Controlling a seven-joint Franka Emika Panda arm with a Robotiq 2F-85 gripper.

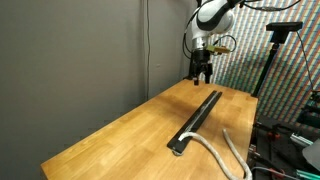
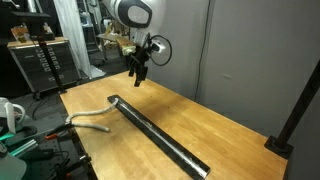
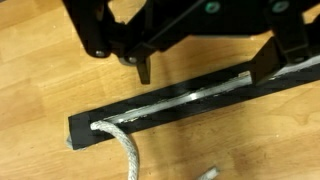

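A long black strip with a groove [image 3: 187, 101] lies flat on the wooden table; it also shows in exterior view 1 [image 1: 197, 122] and exterior view 2 [image 2: 158, 137]. A white rope [image 3: 125, 143] has one end at the strip's near end, touching the groove, and trails off the strip. A loose rope tip [image 3: 209, 173] shows at the bottom of the wrist view. My gripper is open above the strip, its fingers wide apart with nothing between them. Seen from outside, the gripper [image 1: 201, 79] hangs clear of the tabletop near the strip's far end.
Bare wooden table [image 1: 110, 138] spreads left of the strip, with a grey wall panel [image 1: 85, 75] behind it. A dark post [image 2: 296, 90] stands at the table's edge. The rope [image 2: 92, 112] runs toward the table's edge.
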